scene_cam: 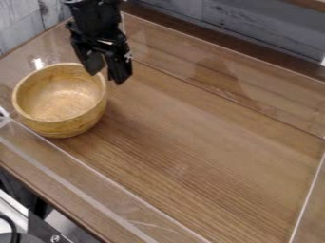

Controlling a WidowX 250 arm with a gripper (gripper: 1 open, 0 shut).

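A tan oval bowl (57, 114) sits on the wooden table at the left. Just behind and above its right part is my dark gripper (105, 71), pointing downward from the arm at the top. Its fingers are open and do not hold anything.
The wooden table (216, 161) is bare across the middle and right. A grey wall (235, 24) runs along the back. Dark cables lie at the lower left beside the table's edge.
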